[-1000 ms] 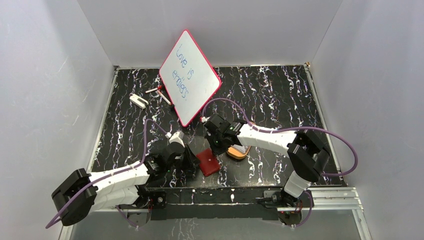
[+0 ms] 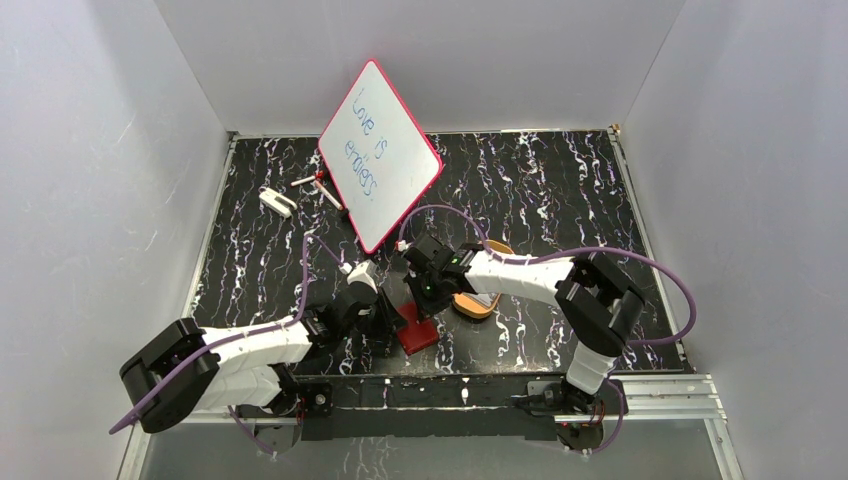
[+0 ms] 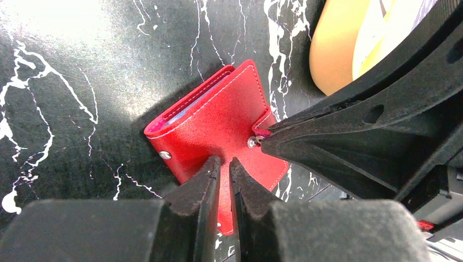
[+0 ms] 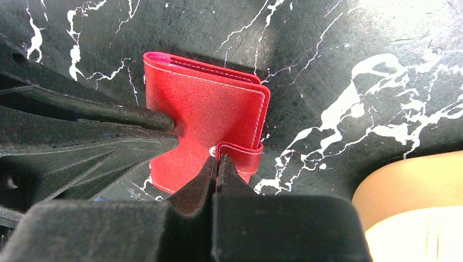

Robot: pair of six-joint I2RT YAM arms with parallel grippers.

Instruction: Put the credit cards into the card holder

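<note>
A red leather card holder point(image 2: 418, 336) with white stitching lies on the black marbled table between my grippers; something pink and blue shows in its slot. In the left wrist view my left gripper is at the holder point(image 3: 199, 128), fingertips slightly apart on its red face. In the right wrist view my right gripper is shut at the holder's point(image 4: 191, 109) snap strap point(image 4: 242, 159); whether the strap is between its fingertips I cannot tell clearly.
An orange container point(image 2: 475, 308) sits just right of the holder, partly under the right arm. A tilted whiteboard point(image 2: 380, 160), markers point(image 2: 328, 195) and a white object point(image 2: 278, 200) stand behind. The right rear table is clear.
Over the last second both arms have moved inward and slightly down, closing in on the card holder.
</note>
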